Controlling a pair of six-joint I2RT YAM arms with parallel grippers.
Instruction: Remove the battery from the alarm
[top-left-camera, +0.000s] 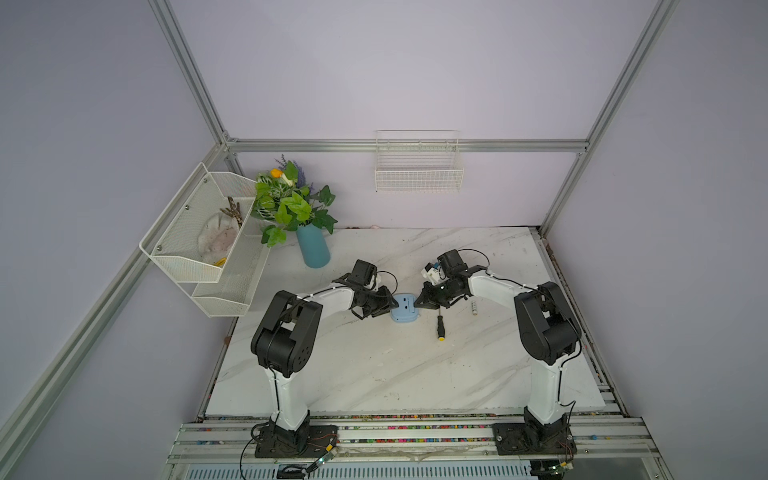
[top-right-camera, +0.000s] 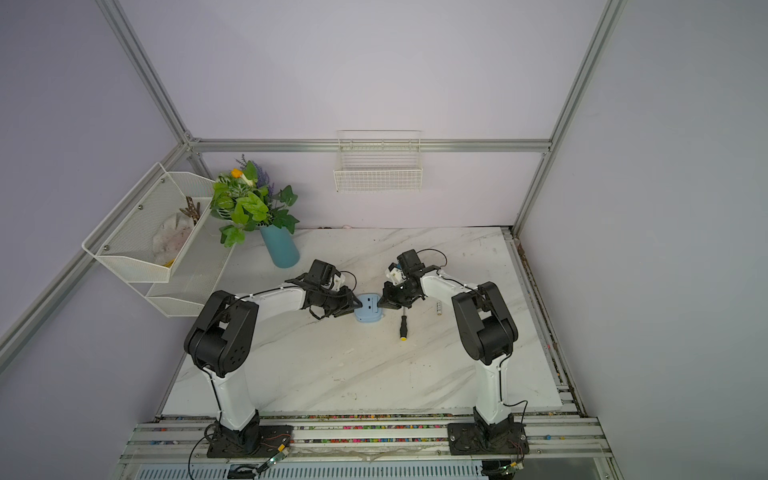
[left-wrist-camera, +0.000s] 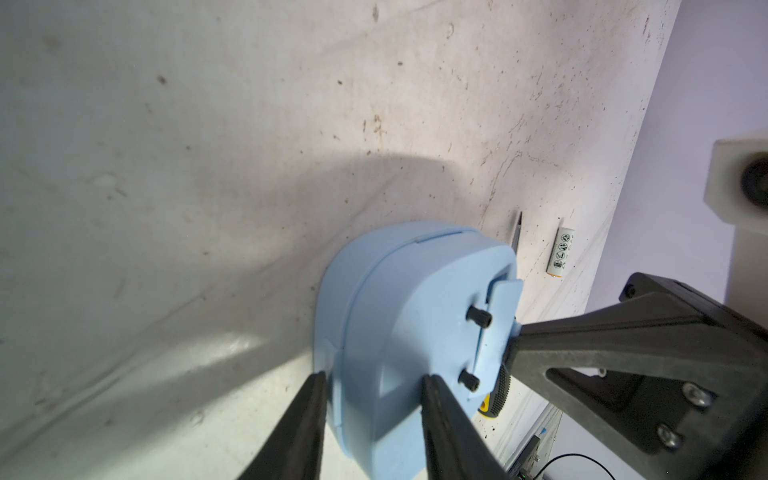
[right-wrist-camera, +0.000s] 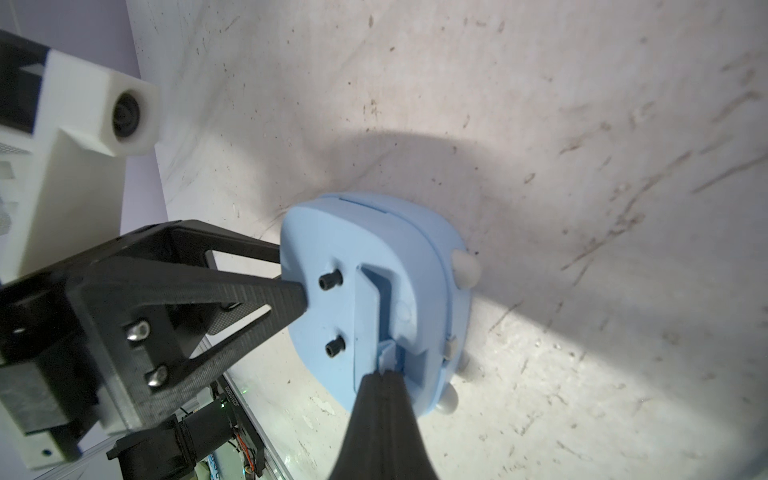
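The light blue alarm (top-left-camera: 405, 313) rests on the table between both grippers, its face with two black posts and a raised slot showing in both wrist views. My left gripper has its fingertips apart at the alarm's body, which fills the space between them; how firmly it holds is unclear. My right gripper is shut, its tips at the lower end of the slot (right-wrist-camera: 368, 320). A battery (left-wrist-camera: 561, 251) lies loose on the table to the right of the alarm.
A screwdriver (top-left-camera: 441, 328) lies right of the alarm. A vase with flowers (top-left-camera: 313, 248) stands at the back left, beside a white wall basket (top-left-camera: 184, 264). The front middle of the table is clear.
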